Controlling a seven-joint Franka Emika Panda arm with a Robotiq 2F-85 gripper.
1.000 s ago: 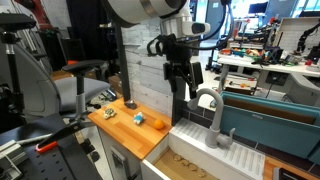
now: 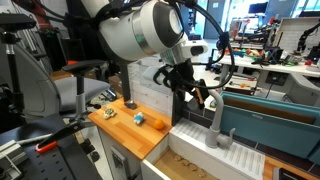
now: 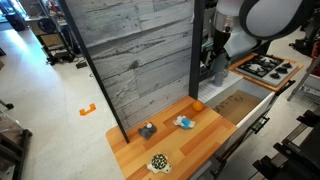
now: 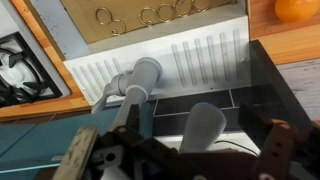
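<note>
My gripper is open, its two dark fingers (image 4: 272, 140) standing well apart in the wrist view. Between them shows the rounded end of a grey faucet (image 4: 203, 126), and contact with it cannot be made out. The faucet's base and side handle stand further up that view. In exterior view 1 the gripper (image 2: 197, 101) is beside the top of the curved faucet (image 2: 218, 117), on its left. Exterior view 2 shows the arm reaching down there too, with the fingers small and partly hidden.
An orange (image 2: 158, 125) and a blue-and-white item (image 2: 138, 117) lie on the wooden counter (image 2: 122, 130), with a patterned round item (image 3: 160, 163) and a dark grey one (image 3: 148, 130). A white ribbed drainboard (image 4: 200, 62) surrounds the faucet base. The open basin (image 2: 180, 165) is in front.
The arm has tilted over, its upper body swinging left in exterior view 1. My gripper has shifted slightly right towards the faucet's top. The counter items have not moved.
</note>
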